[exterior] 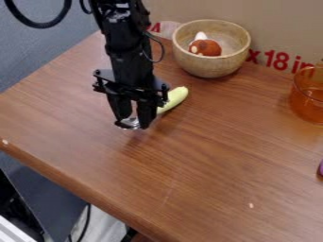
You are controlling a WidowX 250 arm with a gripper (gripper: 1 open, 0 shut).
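Note:
My black gripper [134, 115] hangs low over the left middle of the wooden table. A small silvery object [127, 124] shows at its fingertips; whether it is held, and how the fingers stand, I cannot tell. A pale yellow-green elongated item [175, 98], like a corn cob, lies just right of and behind the gripper, partly hidden by it.
A wooden bowl [209, 62] holding brown and white items stands at the back. An orange translucent container [308, 99] is at the right edge, with a purple item [319, 168] below it. The table's front and centre are clear; its left edge is near.

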